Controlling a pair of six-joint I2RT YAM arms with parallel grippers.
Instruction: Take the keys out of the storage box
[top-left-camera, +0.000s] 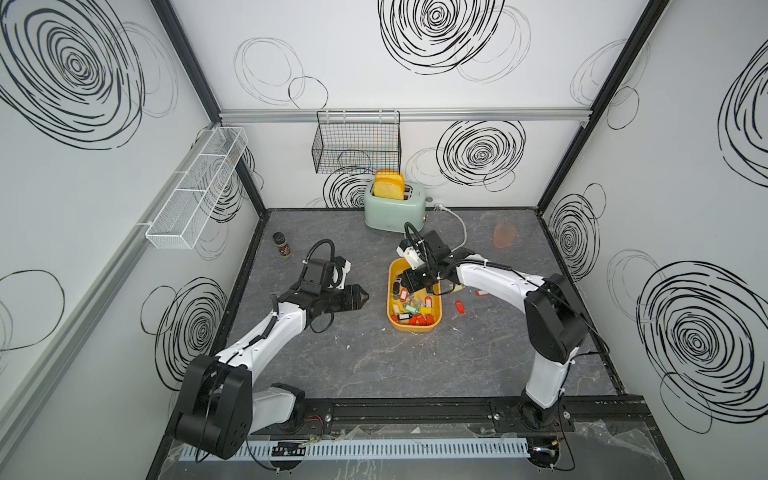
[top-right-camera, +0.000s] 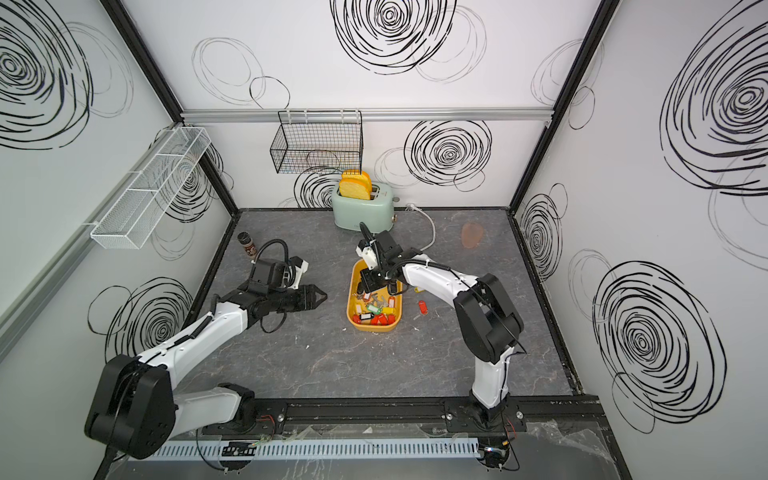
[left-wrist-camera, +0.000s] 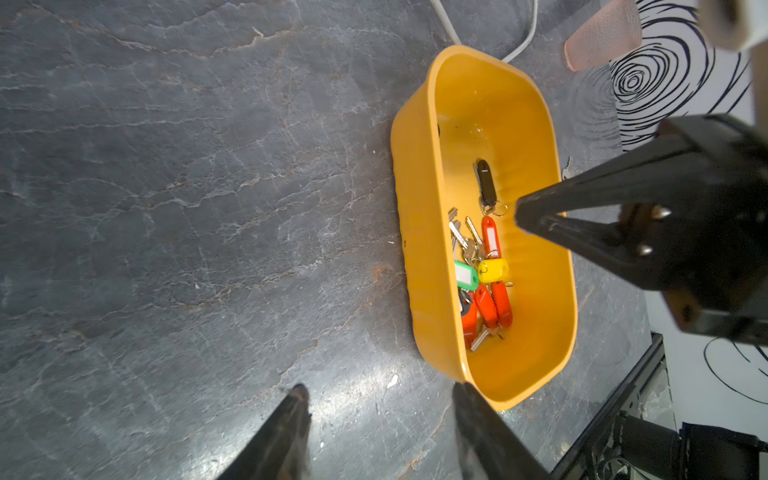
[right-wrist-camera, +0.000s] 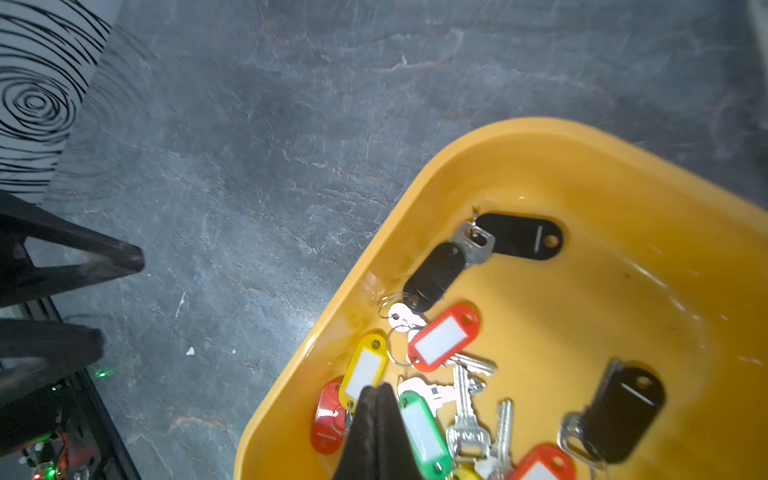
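Observation:
The storage box (left-wrist-camera: 425, 240) is a yellow-orange oblong tub in the middle of the table. Inside it lie several keys (right-wrist-camera: 468, 424) with red, yellow, green and black tags; one loose black tag (left-wrist-camera: 485, 184) shows apart from the cluster. Above the box is my right gripper, its fingers pressed together and nothing visible between them. To the box's left, clear of it, my left gripper holds its fingers apart over bare table. On the table right of the box lies a red tag (top-left-camera: 459, 306).
A green toaster (top-left-camera: 394, 212) with its white cable (top-left-camera: 460, 224) stands behind the box. At the back left is a dark jar (top-left-camera: 281, 245); a pinkish cup (left-wrist-camera: 604, 33) is at the back right. The front of the table is free.

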